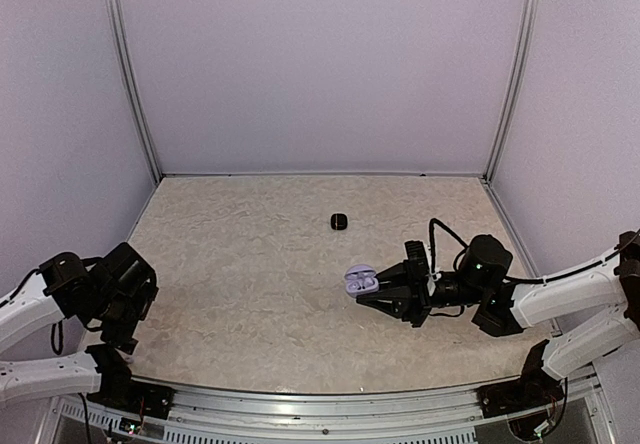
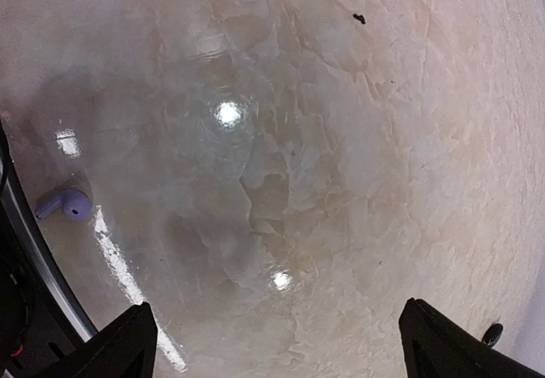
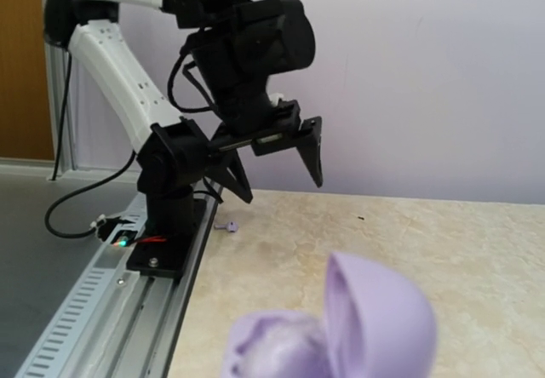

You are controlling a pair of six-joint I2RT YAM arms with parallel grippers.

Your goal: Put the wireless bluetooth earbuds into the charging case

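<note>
A lilac charging case (image 1: pixel 361 282) with its lid up is held in my right gripper (image 1: pixel 375 294), which is shut on it; its lid (image 3: pixel 379 314) fills the lower right wrist view. My left gripper hangs open over the table at the far left, its fingers apart with nothing between. A loose lilac earbud lies on the table beside the metal rail at the near left edge, below the left gripper; it also shows small in the right wrist view (image 3: pixel 228 226).
A small black object (image 1: pixel 339 221) lies at the back middle of the table. The metal rail (image 1: pixel 320 399) runs along the near edge. The middle and back of the table are otherwise clear.
</note>
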